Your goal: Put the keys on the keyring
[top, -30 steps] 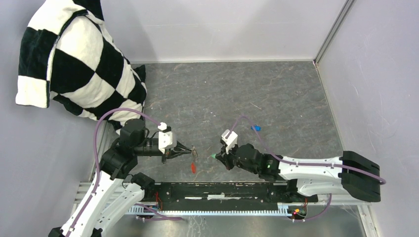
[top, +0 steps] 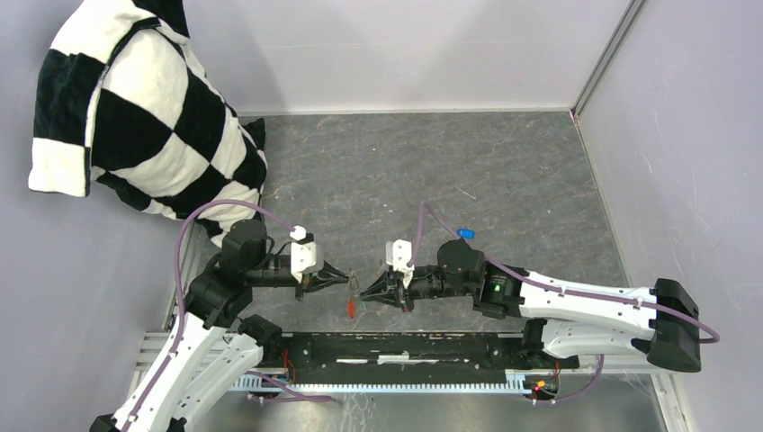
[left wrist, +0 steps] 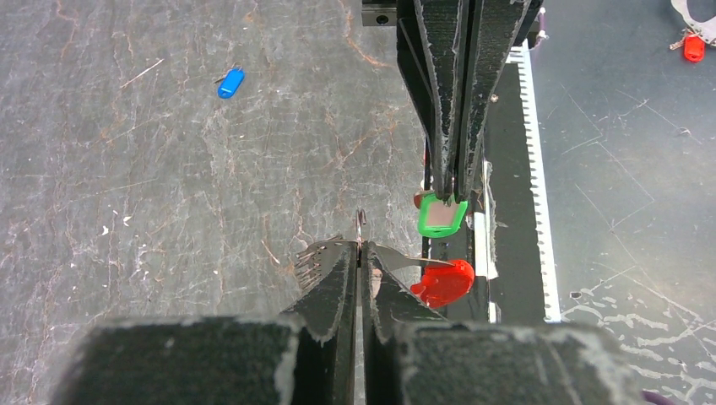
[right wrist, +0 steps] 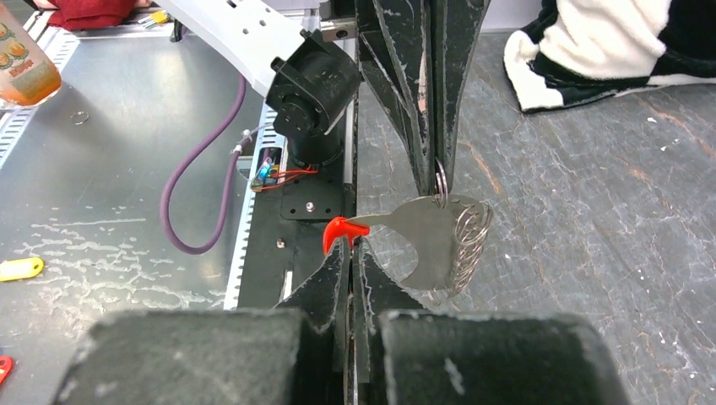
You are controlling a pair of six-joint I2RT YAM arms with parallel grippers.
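My left gripper [top: 346, 277] is shut on the keyring [right wrist: 441, 181], from which a flat metal piece [right wrist: 422, 240] with coiled wire and a red tag [top: 351, 308] hang. My right gripper [top: 363, 296] is shut just beside it; in the left wrist view a green key tag [left wrist: 441, 216] shows right at its fingertips [left wrist: 447, 190], above the red tag. In the right wrist view the green tag is hidden behind my fingers. A blue key tag [top: 466, 233] lies on the grey floor at the right.
A checkered cushion [top: 162, 117] fills the back left. The dark rail [top: 315, 355] runs along the front edge. Open floor [top: 405, 162] stretches behind both grippers, bounded by white walls.
My right gripper has swung round and moved left toward the hanging keyring, the green tag with it. My left arm has barely moved.
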